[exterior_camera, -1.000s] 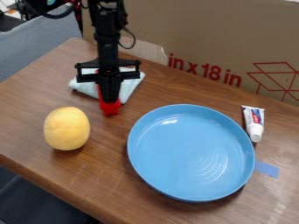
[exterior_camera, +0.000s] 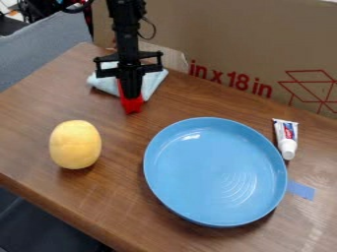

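My black gripper is low over the back left of the wooden table, at a red object that is partly hidden behind it. Whether the fingers hold it I cannot tell. A pale light-blue cloth lies behind the gripper. A blue plate fills the front right. A yellow rounded object sits at the front left, and a toothpaste tube lies right of the plate.
A cardboard box wall stands along the back. A piece of blue tape is on the table at the right. The middle left of the table is clear.
The gripper and the red object have shifted slightly back and to the right, away from the yellow object. The plate and tube have not moved.
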